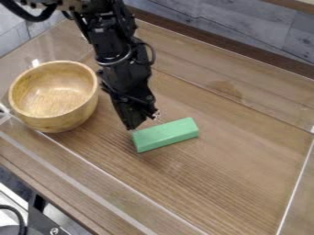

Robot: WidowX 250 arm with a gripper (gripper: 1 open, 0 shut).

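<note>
The black robot gripper [141, 117] hangs low over the wooden table, just above and left of a green block [164, 135], which lies flat on the surface. Whether its fingers are open or shut is hard to tell. A tan wooden bowl [54, 96] sits to the left of the gripper.
The wooden table [233, 174] is clear to the right and at the front. A grey panelled wall [245, 27] runs along the back. Cables lie at the lower left beyond the table edge.
</note>
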